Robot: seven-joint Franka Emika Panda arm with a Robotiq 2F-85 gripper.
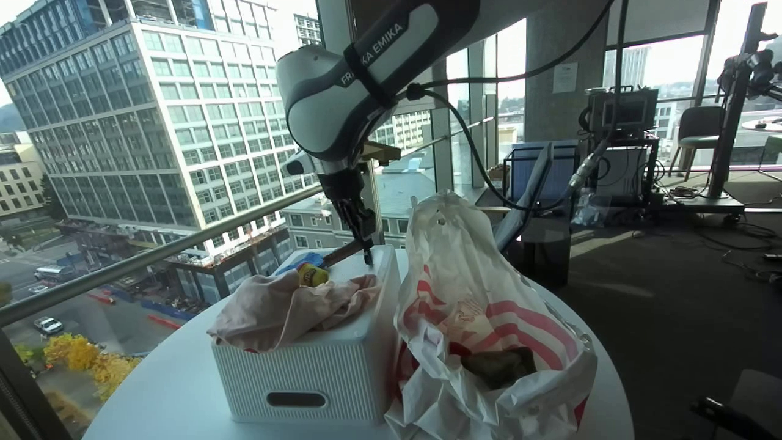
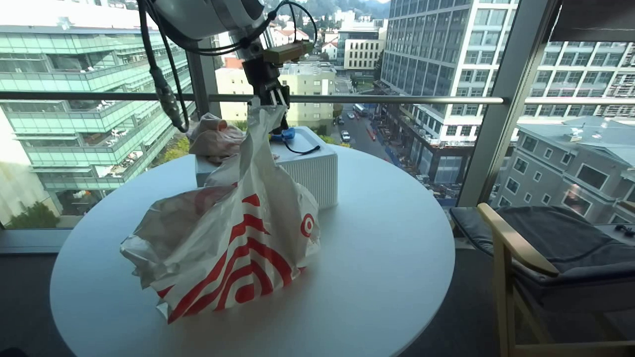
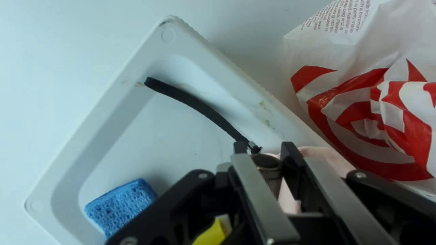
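Note:
My gripper [image 1: 362, 233] is over the white box's top, shut on a dark brown cylindrical object [image 1: 341, 253]. In exterior view 1 the object juts out to the left, tilted. The wrist view shows its round end [image 3: 268, 161] between the fingers, with a black strap [image 3: 196, 104] trailing from it across the recessed box top. In exterior view 2 the strap [image 2: 303, 149] also shows on the box. How far the object is lifted off the lid I cannot tell.
On the white box [image 1: 308, 374] are a pink cloth [image 1: 267, 311], a yellow tub [image 1: 313, 275] and a blue sponge [image 3: 121, 205]. Beside it stands a tall white-and-red plastic bag [image 2: 250, 238]. The round table [image 2: 381, 256] is clear on the other side.

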